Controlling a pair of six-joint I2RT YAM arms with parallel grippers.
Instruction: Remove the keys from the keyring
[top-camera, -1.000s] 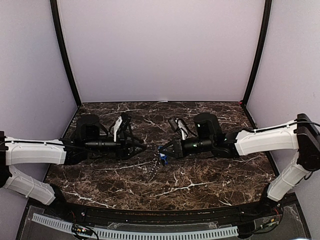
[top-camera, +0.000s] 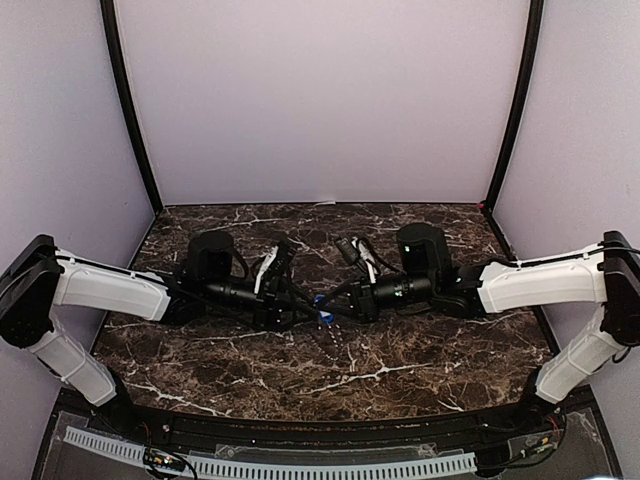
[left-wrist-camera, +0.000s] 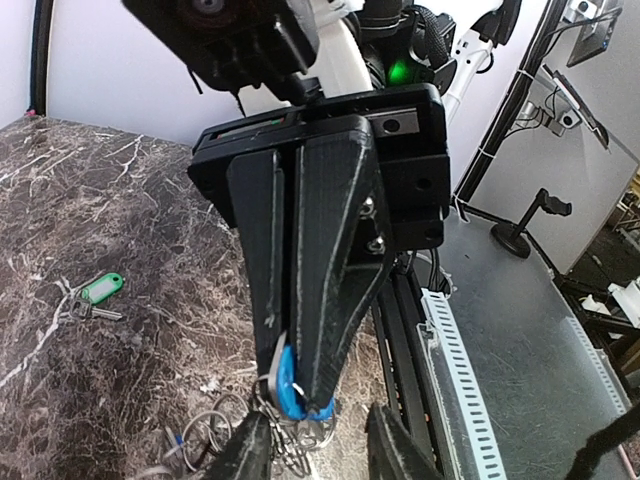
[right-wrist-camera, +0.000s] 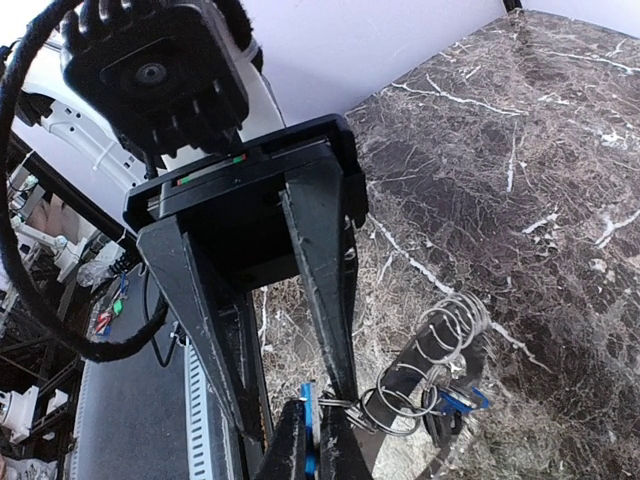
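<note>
My right gripper is shut on a blue tag, which shows as a thin blue strip between its fingertips. The same tag is gripped at the table's front side in the left wrist view. Below it hang metal rings and what looks like a key. My left gripper is partly open, its fingers apart around the hanging rings and key. Wire loops extend right of the fingertips in the right wrist view, near a second blue piece. Whether the left fingers touch metal is unclear.
A green tag with a small key lies on the dark marble table, away from both grippers. In the top view, the table's front is otherwise free. Both grippers are close together.
My left gripper has moved right, up to the blue tag and rings held by the right one. The right arm has barely moved; the hanging chain has swung.
</note>
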